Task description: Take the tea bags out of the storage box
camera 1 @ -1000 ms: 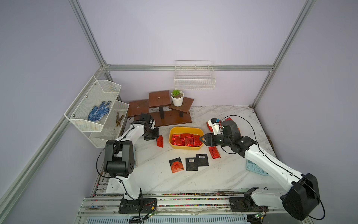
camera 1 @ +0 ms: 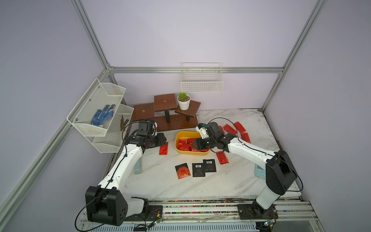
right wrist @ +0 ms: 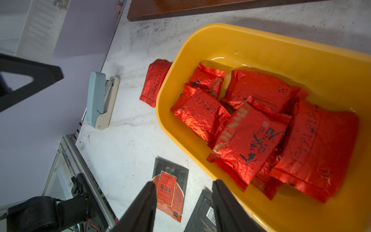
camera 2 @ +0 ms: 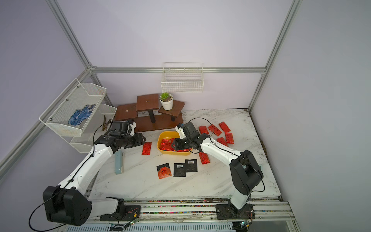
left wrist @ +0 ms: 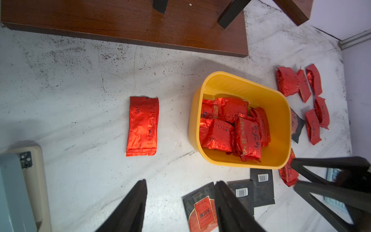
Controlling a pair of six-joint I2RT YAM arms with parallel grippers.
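Note:
A yellow storage box (left wrist: 278, 154) holds several red tea bags (right wrist: 251, 143). My right gripper hangs open over the box's near-right part, with nothing between its fingers. My left gripper is above the table left of the box, its fingers apart and empty. A single red tea bag (left wrist: 142, 125) lies flat on the table below it, left of the box. More red tea bags (left wrist: 286, 81) lie loose right of and behind the box, and one is partly hidden in front-right of it.
Several dark packets (camera 1: 198, 170) lie in front of the box. A brown wooden stand (camera 1: 172, 123) with a potted plant (camera 1: 183, 102) is behind. A pale blue stapler (right wrist: 96, 96) is at the left, a blue calculator (camera 1: 260, 172) at the right. The front table is mostly clear.
My right arm has swung left over the box. The left arm has changed pose, its elbow lower and outward. The tea bag beneath the left gripper now lies flat on the table.

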